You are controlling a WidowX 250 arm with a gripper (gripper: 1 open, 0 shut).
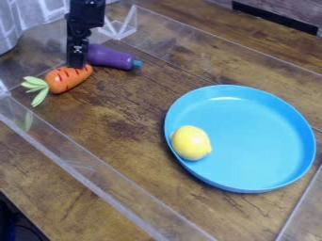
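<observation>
My black gripper (pixel 77 55) reaches down at the upper left, over the top end of an orange toy carrot (pixel 68 79) with pale green leaves. Right beside it lies a purple toy eggplant (pixel 108 56). The fingertips are small and dark, and the detail of their spacing is hard to make out. On the right, a blue plate (pixel 251 139) holds a yellow lemon (pixel 191 142) near its left rim.
A clear plastic barrier runs around the wooden table (pixel 126 151). A pale round object (pixel 10 24) stands in the top left corner. The middle and lower left of the table are bare.
</observation>
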